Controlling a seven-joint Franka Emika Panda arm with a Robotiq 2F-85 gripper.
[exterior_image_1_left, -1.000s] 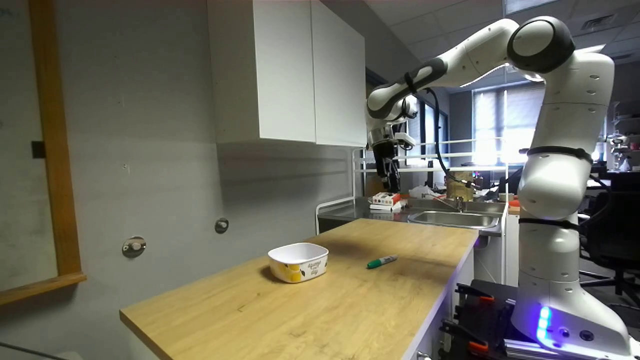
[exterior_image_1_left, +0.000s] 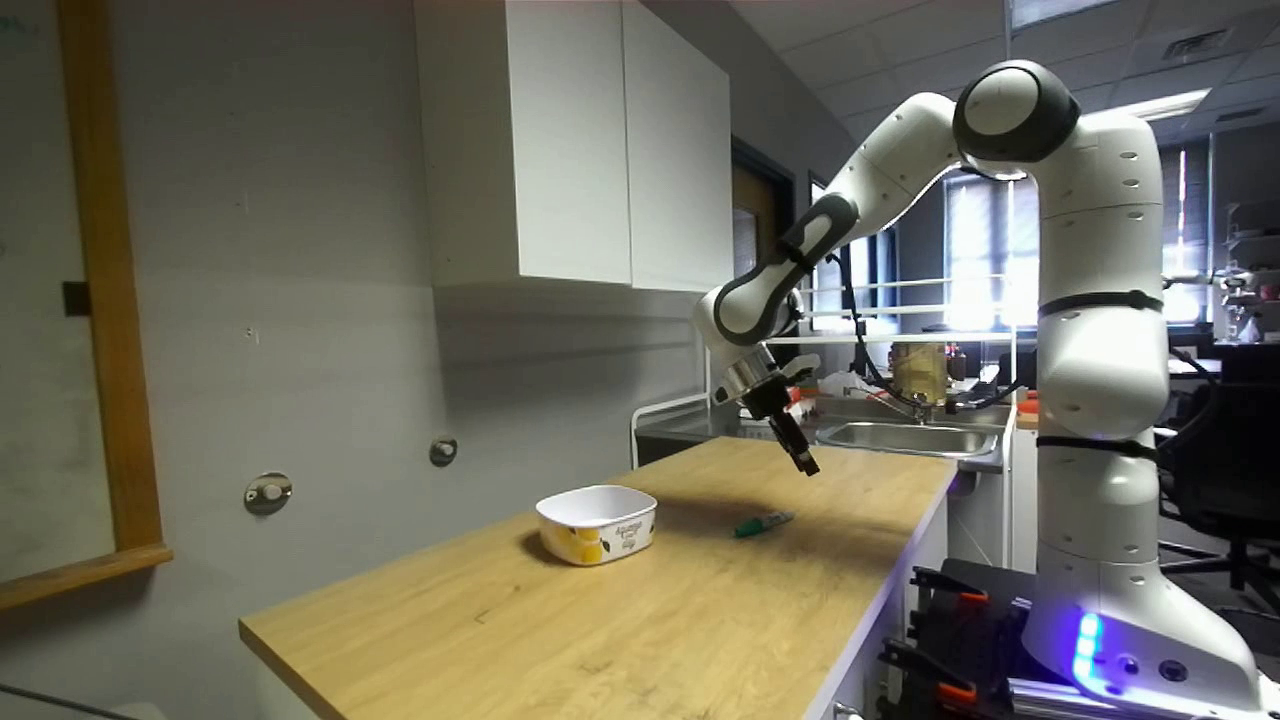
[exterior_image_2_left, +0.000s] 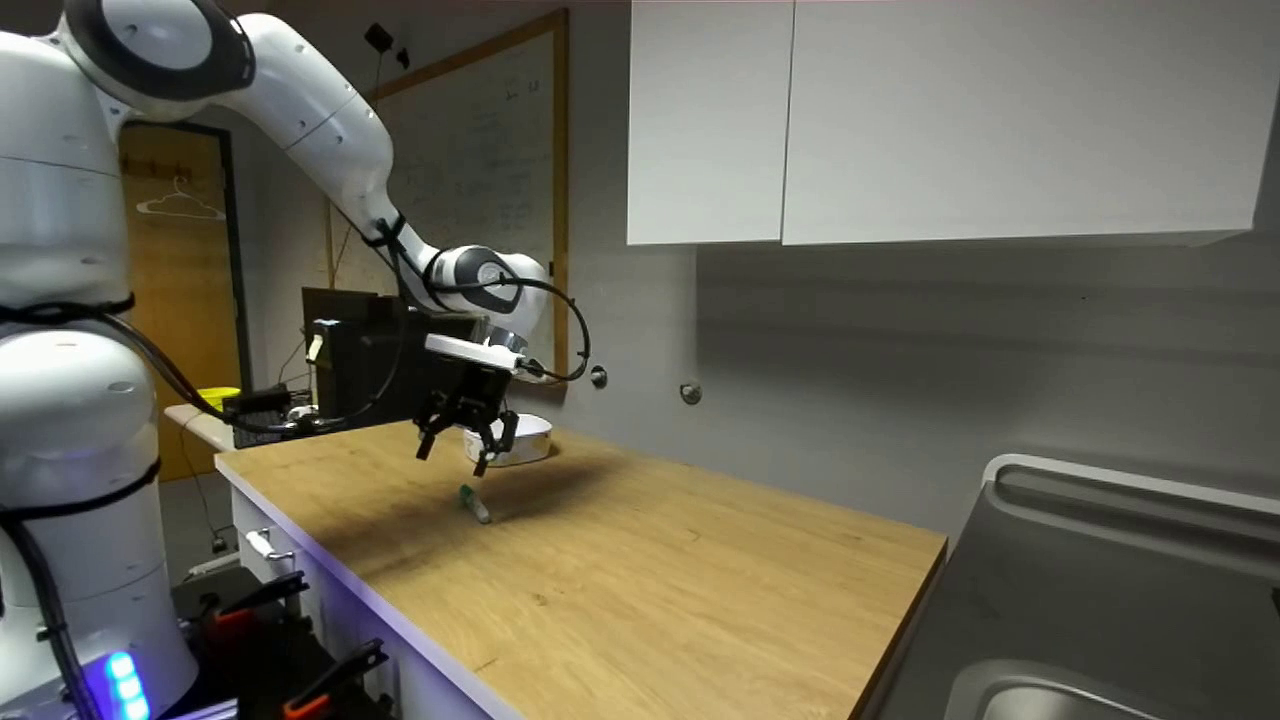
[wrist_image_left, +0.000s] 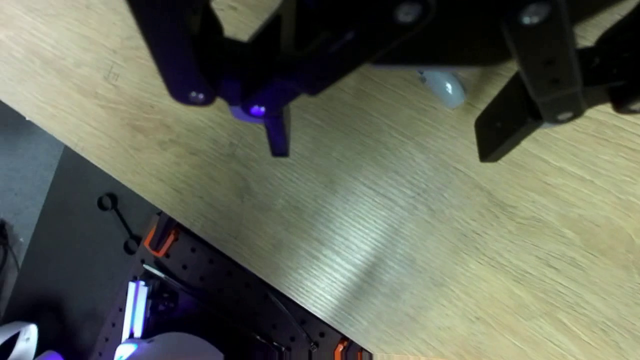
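Observation:
A green-capped marker (exterior_image_1_left: 763, 524) lies on the wooden counter (exterior_image_1_left: 672, 624). Left of it in exterior view 1 stands a white bowl (exterior_image_1_left: 596, 524) with a yellow pattern, looking empty from here. My gripper (exterior_image_2_left: 450, 460) hangs above the counter near the marker, tilted, its fingers spread with nothing between them. In the wrist view the gripper is open, and the pale end of the marker (wrist_image_left: 445, 89) shows between the fingers, down on the wood; the rest of it is hidden behind the gripper's body.
A white wall cabinet (exterior_image_1_left: 624, 144) hangs over the back of the counter. At the far end is a metal sink (exterior_image_1_left: 906, 437). The front of the counter is bare wood.
My arm has come down and forward from high over the far end, and the gripper has tilted and lowered toward the marker. Marker and bowl have not moved.

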